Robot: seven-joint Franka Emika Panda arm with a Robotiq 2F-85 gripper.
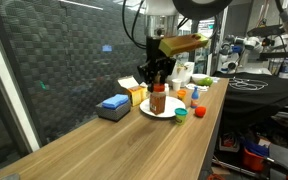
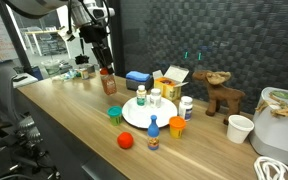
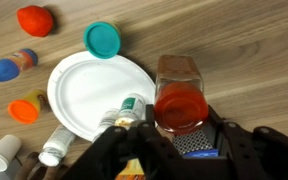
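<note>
A brown jar with a red-orange lid (image 3: 181,107) is between the fingers of my gripper, which is shut on it at the lid. In exterior view 1 the jar (image 1: 158,100) appears in front of the white plate (image 1: 144,106); in exterior view 2 the jar (image 2: 110,86) hangs upright just above the wooden table, left of the plate (image 2: 128,113). From the wrist view, the plate (image 3: 79,85) lies beside the jar with small white bottles at its edge.
Near the plate are a teal-lidded jar (image 2: 115,115), a red ball (image 2: 125,141), a blue bottle (image 2: 152,132) and an orange cup (image 2: 177,127). A blue-topped dark box (image 2: 139,80) and a yellow box (image 2: 171,78) stand behind. The table's near left part (image 1: 84,150) is clear.
</note>
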